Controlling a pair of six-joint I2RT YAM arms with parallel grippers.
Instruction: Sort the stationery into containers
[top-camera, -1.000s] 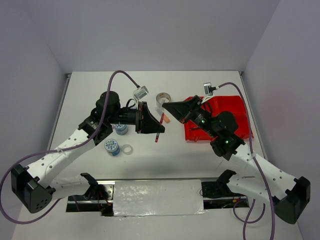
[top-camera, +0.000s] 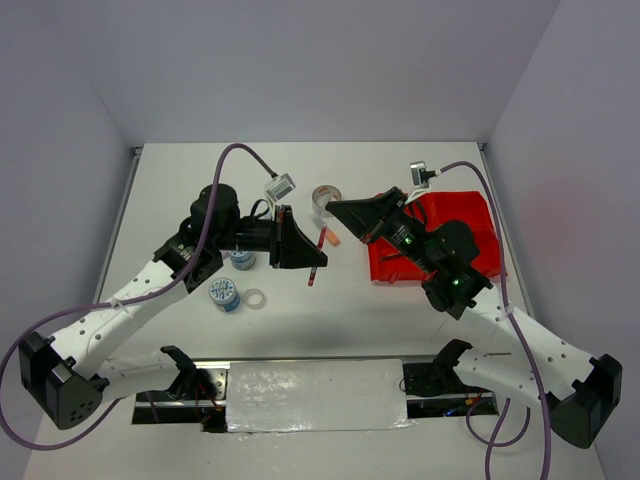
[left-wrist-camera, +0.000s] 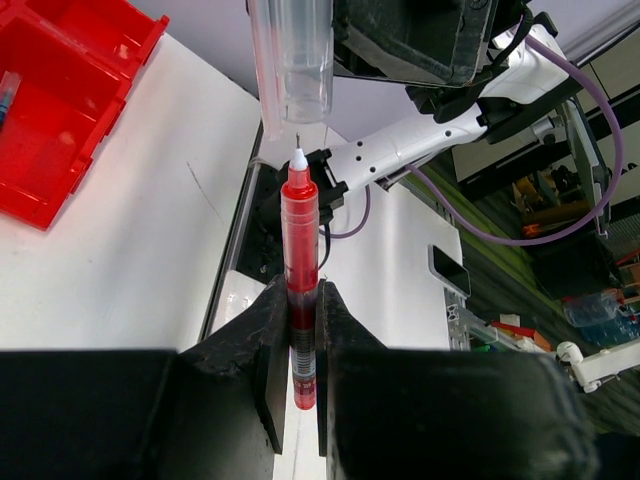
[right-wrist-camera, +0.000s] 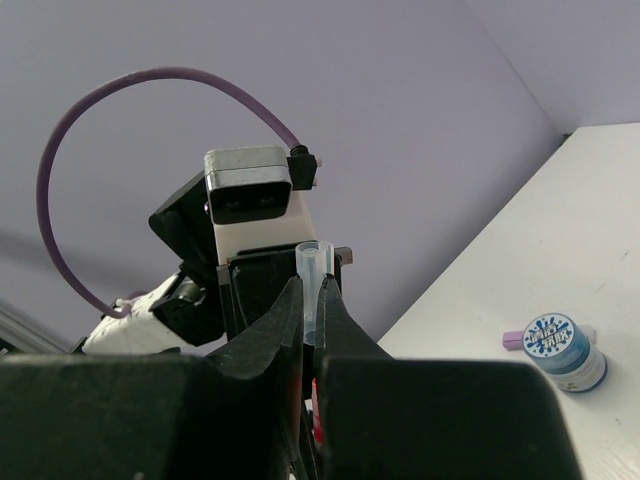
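Upright in my left gripper is a red pen (left-wrist-camera: 300, 240), its bare white tip and fine point facing up; the gripper is shut on its barrel. Just above that tip in the left wrist view hangs a clear pen cap (left-wrist-camera: 305, 60). My right gripper is shut on this cap, whose end (right-wrist-camera: 313, 258) shows beyond the fingers. Cap and pen look close but apart. From above, both grippers meet over the middle of the table, and a red container (top-camera: 376, 264) stands to the right, partly behind the right arm.
Two blue-lidded jars (top-camera: 224, 293) and a white ring (top-camera: 255, 299) are on the left of the table. A tape roll (top-camera: 326, 195) and an orange block (top-camera: 332, 237) lie near the grippers. A pink item (right-wrist-camera: 513, 340) lies by one jar. The front middle is clear.
Over the last second the left gripper and pen have shifted very slightly left, and the right gripper has barely moved. Both grippers have kept hold of their things.
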